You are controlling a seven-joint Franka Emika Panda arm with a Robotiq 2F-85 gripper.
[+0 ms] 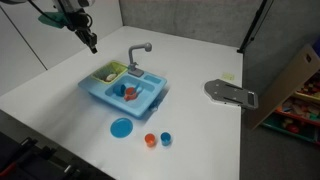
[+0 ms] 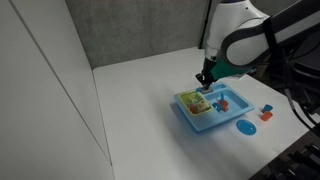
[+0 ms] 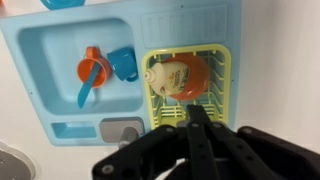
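My gripper is shut, and nothing shows between its fingers. In exterior view 1 the gripper [image 1: 93,46] hangs above and to the left of the blue toy sink [image 1: 137,104]. Beneath it in the wrist view, a yellow rack [image 3: 223,98] fills one side of the sink. A cream bottle [image 3: 172,80] with an orange label lies there against an orange dish [image 3: 197,72]. Over in the basin are an orange cup [image 3: 91,66], a blue cup [image 3: 123,63] and a blue utensil [image 3: 88,88].
A grey faucet [image 1: 140,52] rises at the sink's far edge. Nearer the front are a blue plate [image 1: 121,128], an orange cup [image 1: 150,140] and a blue cup [image 1: 166,139]. A grey tray [image 1: 230,94] lies right; white table between is clear.
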